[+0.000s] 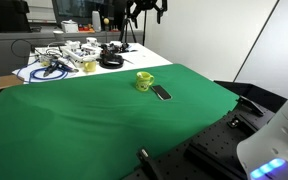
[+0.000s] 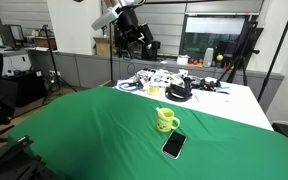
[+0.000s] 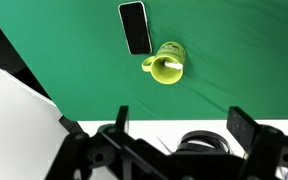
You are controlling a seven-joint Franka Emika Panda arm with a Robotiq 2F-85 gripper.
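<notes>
A yellow mug [image 1: 144, 81] stands upright on the green table cover [image 1: 74, 118]. From above, the wrist view shows something white inside the mug [image 3: 168, 62], and its handle points toward the phone side. Close by lies a dark phone [image 2: 174, 146] with a pale edge, flat on the cloth and apart from the mug. High over the table, well clear of both, my gripper is open; its two fingers stand wide apart with nothing between them. In exterior view 1 the gripper [image 1: 146, 15] hangs at the top edge, partly cut off.
Behind the green cover, a white surface holds black headphones [image 2: 179, 90], blue cable [image 1: 52, 72], a second yellow cup [image 1: 89, 66] and other clutter. The green cloth is bare left of the mug.
</notes>
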